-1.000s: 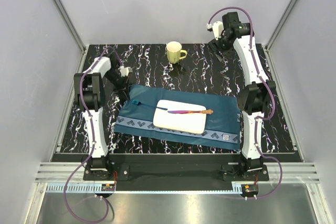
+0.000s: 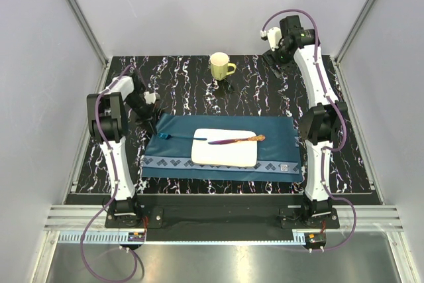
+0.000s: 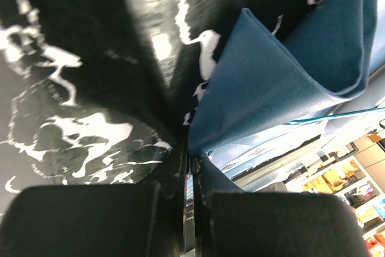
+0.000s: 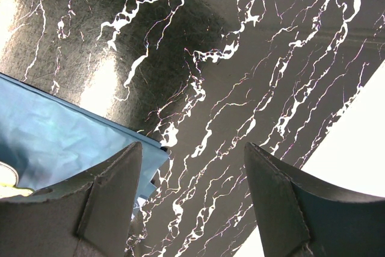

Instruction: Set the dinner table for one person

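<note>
A dark blue placemat point(image 2: 278, 126) with a patterned light band lies on the table. In the top view, my left gripper point(image 2: 156, 128) is at its far left corner. The left wrist view shows the left gripper shut on that corner of the placemat point(image 3: 252, 82), whose cloth rises in a fold. On the mat rest a white plate point(image 2: 225, 157), a knife-like utensil with an orange end point(image 2: 235, 140) across it, and a blue utensil point(image 2: 180, 137) reaching from the mat's left to the plate. High at the back right, my right gripper is open and empty.
A yellow-green mug point(image 2: 220, 66) stands at the back middle, its handle to the right. Bare black marbled table point(image 2: 185, 91) lies between mug and mat. Walls close in on both sides and behind.
My left gripper has moved left and slightly toward the front, drawing the mat's corner with it. The mat has straightened, and the plate and utensils have shifted slightly left. The right arm appears still.
</note>
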